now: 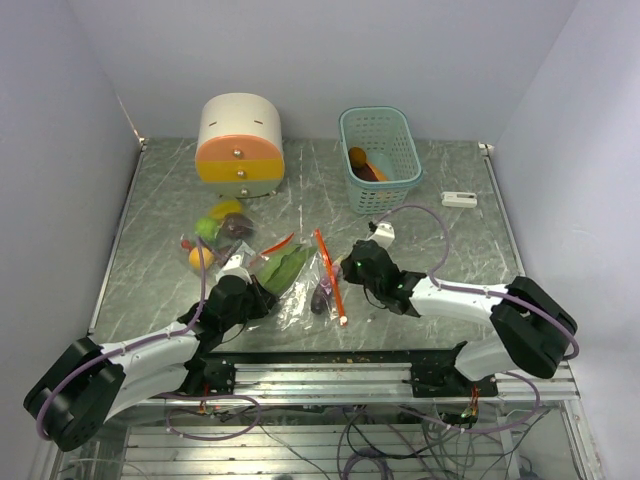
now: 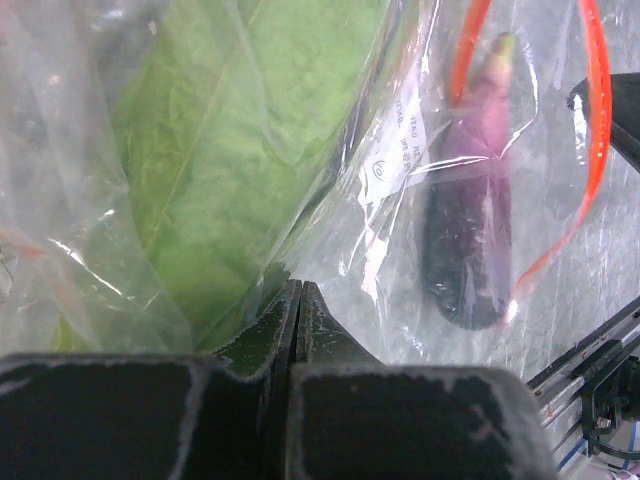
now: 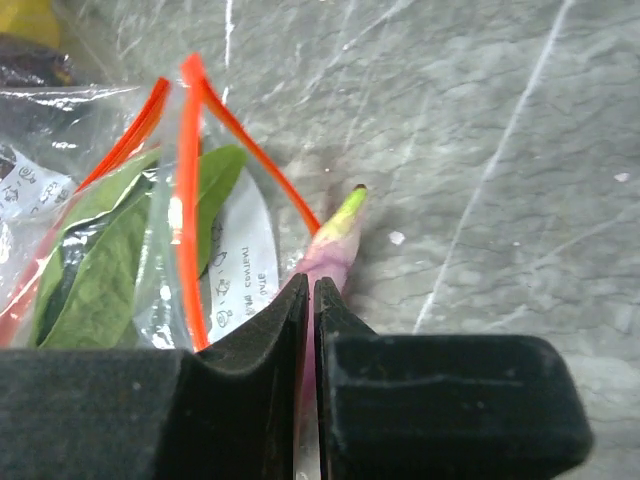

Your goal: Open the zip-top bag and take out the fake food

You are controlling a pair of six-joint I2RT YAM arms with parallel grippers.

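Observation:
A clear zip top bag (image 1: 296, 305) with an orange zip edge (image 1: 331, 277) lies on the table, its mouth toward the right. Within it are a green leaf (image 2: 260, 130) and a dark purple eggplant (image 2: 468, 235). In the right wrist view the eggplant's pink and green tip (image 3: 338, 240) sticks out past the orange edge. My left gripper is shut on the clear plastic beside the leaf. My right gripper is shut over the eggplant's pink end, with nothing clearly held; its fingers hide part of the eggplant.
Left of the bag lie an orange fruit (image 1: 201, 258), a green one (image 1: 207, 228) and other food, seemingly under clear plastic. A drawer box (image 1: 240, 130) and a teal basket (image 1: 386, 202) stand at the back. The table's right side is mostly clear.

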